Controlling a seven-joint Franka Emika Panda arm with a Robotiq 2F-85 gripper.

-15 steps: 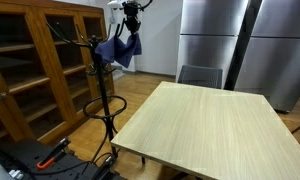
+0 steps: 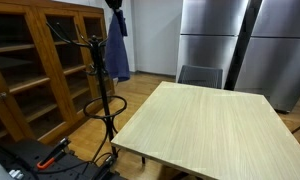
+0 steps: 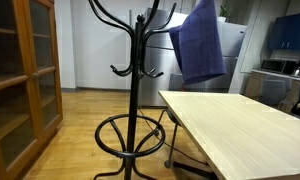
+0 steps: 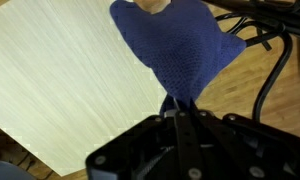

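Note:
A dark blue cloth (image 2: 117,52) hangs down from my gripper, which is shut on it high at the top of exterior view 1. Seen in the wrist view, the cloth (image 4: 175,45) is gathered at the fingertips and spreads out away from them. The black coat rack (image 2: 102,75) stands close to the cloth, left of the table. From exterior view 2, the cloth (image 3: 198,45) appears right of the coat rack's upper hooks (image 3: 140,30), and the gripper is out of frame. Whether the cloth touches a hook cannot be told.
A pale wooden table (image 2: 195,120) with a bare top fills the right side, a dark chair (image 2: 200,75) behind it. Wooden glass-door cabinets (image 2: 35,70) line the left. Cables lie around the robot's base at lower left.
My gripper has moved left and up in exterior view 1, carrying the cloth. The cloth was spread wide near the rack's top and now hangs narrower and straighter.

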